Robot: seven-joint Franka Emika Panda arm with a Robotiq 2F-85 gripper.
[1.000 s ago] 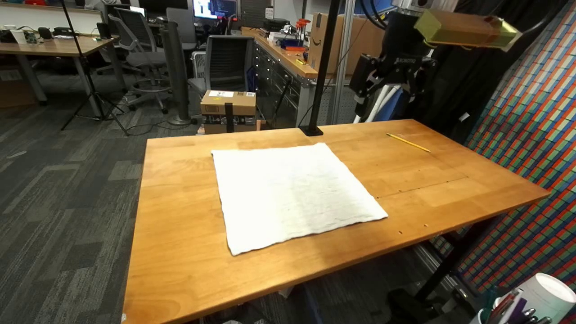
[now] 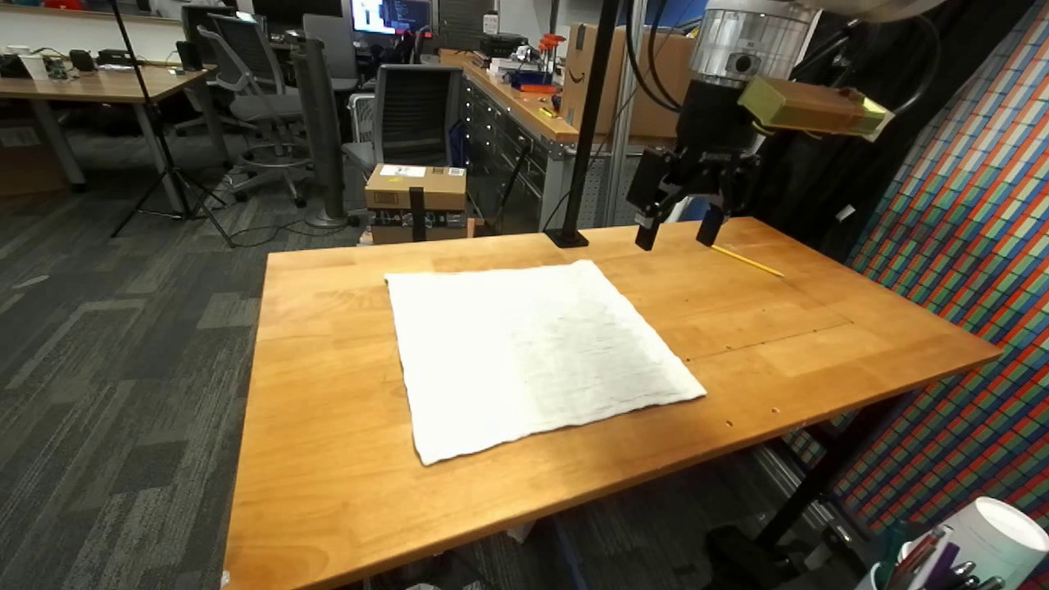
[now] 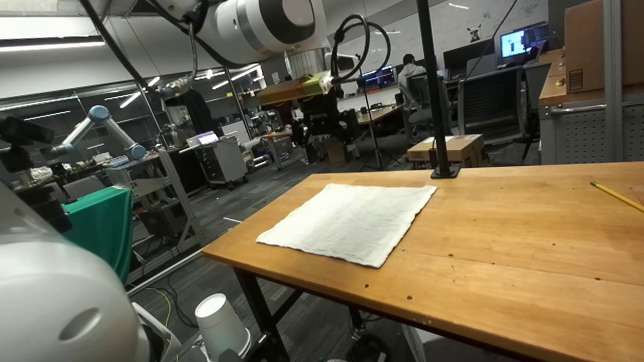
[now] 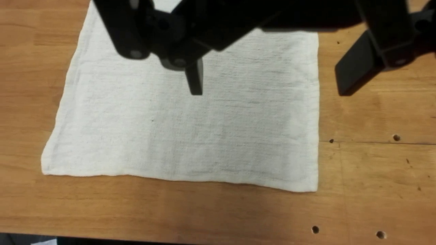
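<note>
A white cloth point(image 2: 536, 359) lies flat and spread out on the wooden table point(image 2: 324, 413). In the wrist view the cloth point(image 4: 229, 134) fills the middle, with its near edge and both near corners showing. My gripper point(image 2: 676, 236) is open and raised well above the table, with nothing between its fingers. One fingertip point(image 4: 195, 79) appears over the cloth in the wrist view, the other point(image 4: 354, 69) over bare wood past the cloth's right edge. From the second exterior view, the gripper point(image 3: 326, 142) hangs in the air above and behind the cloth point(image 3: 356, 220).
A yellow pencil point(image 2: 747, 260) rests near the table's far right part. The black pole point(image 2: 580, 147) stands at the back edge of the table, beyond the cloth. Bare wood surrounds the cloth, widest on the pencil's side.
In exterior view 1, my gripper has come lower and somewhat to the left; its fingertips now overlap the table's back edge from that angle. The cloth and pencil lie where they were.
</note>
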